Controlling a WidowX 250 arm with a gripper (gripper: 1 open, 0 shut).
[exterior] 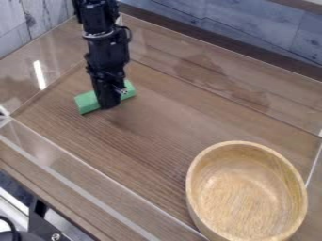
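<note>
The black robot arm reaches down from the upper left to the wooden table, its gripper (108, 93) low over a flat green object (87, 102). The fingertips are at the green object, partly covering it; whether they are closed on it cannot be told.
A round light wooden bowl (246, 193) stands at the front right. The middle and back right of the table (201, 94) are clear. Grey panels border the table at the back and upper left.
</note>
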